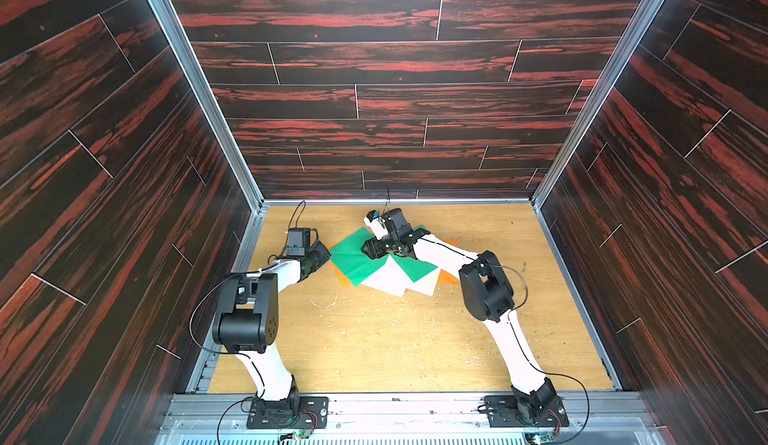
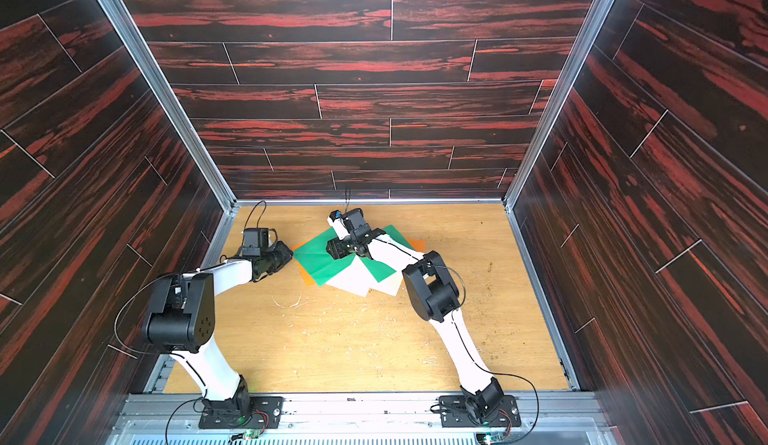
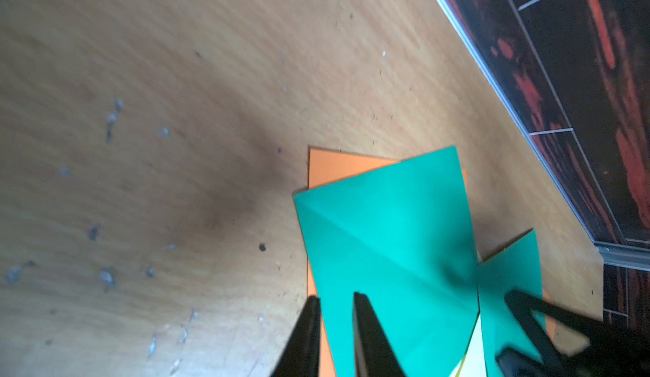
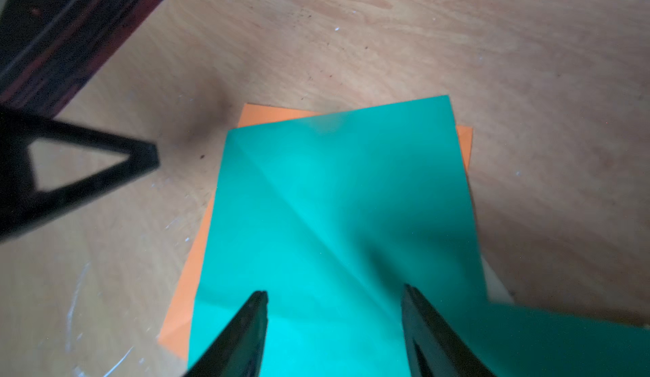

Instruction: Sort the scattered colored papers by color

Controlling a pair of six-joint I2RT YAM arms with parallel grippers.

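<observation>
A green sheet [image 1: 350, 254] lies at the left of an overlapping paper pile, with orange paper [image 3: 346, 165] showing under its edges. A second green sheet [image 2: 376, 269] lies to its right, partly covered by my right arm. White sheets [image 1: 385, 279] stick out at the pile's front, and more orange [image 1: 449, 277] shows at its right end. Just left of the pile, my left gripper stands part open, nothing visible between its fingers. Above the left green sheet, my right gripper is open with its fingers apart; whether they touch the paper I cannot tell.
The wooden table [image 1: 384, 349] is bare in front of the pile and to its right, apart from small light scraps. A thin curved strand [image 1: 324, 305] lies front left. The two grippers are close together, but only the right one is over the pile's left half.
</observation>
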